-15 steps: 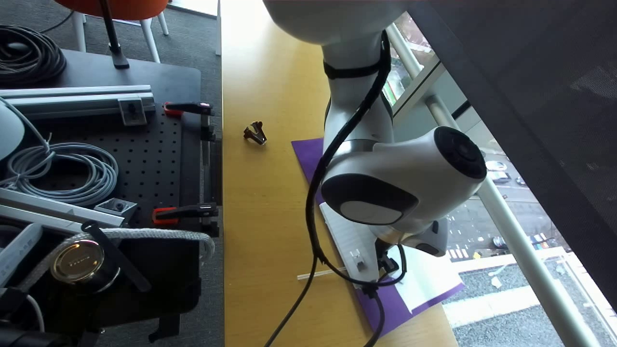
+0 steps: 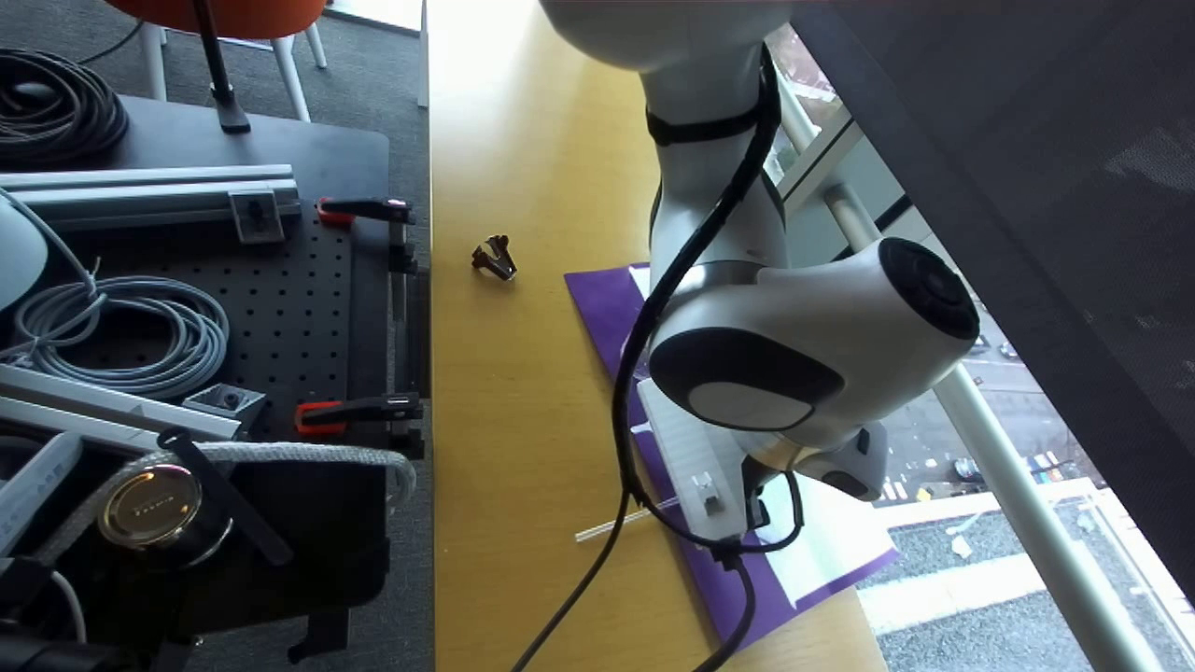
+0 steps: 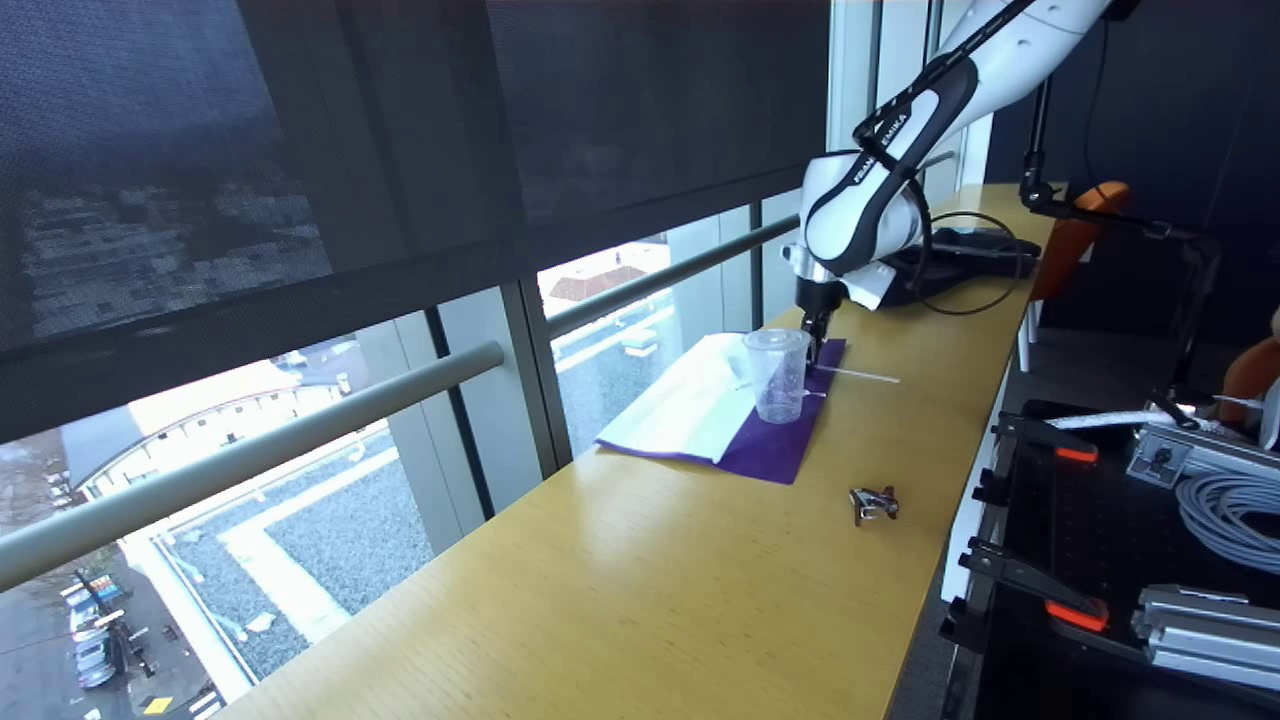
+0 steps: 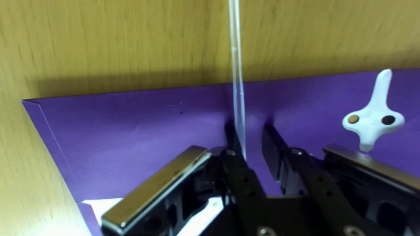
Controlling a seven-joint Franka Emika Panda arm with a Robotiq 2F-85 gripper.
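A thin clear straw [image 4: 237, 70] runs from the wooden tabletop onto a purple folder [image 4: 157, 129] in the wrist view. Its lower end lies between the two fingers of my gripper, close against the left one; whether they touch, I cannot tell. A clear gap separates the right finger from the straw, so the fingers stand partly open. In exterior view 2 the gripper [image 3: 818, 348] is low over the folder, behind an upright clear plastic cup [image 3: 777, 390], and the straw [image 3: 864, 376] sticks out to its right. Exterior view 1 hides the fingertips behind the arm.
A small white piece with two dots [image 4: 372, 114] lies on the folder, right of my fingers. White paper [image 3: 690, 390] covers part of the folder. A staple remover [image 2: 494, 258] sits apart on the table. The window rail [image 3: 672, 286] borders the far side; the near tabletop is clear.
In exterior view 1 the arm and its cable have shifted a little to the right. The straw, folder and staple remover look unmoved.
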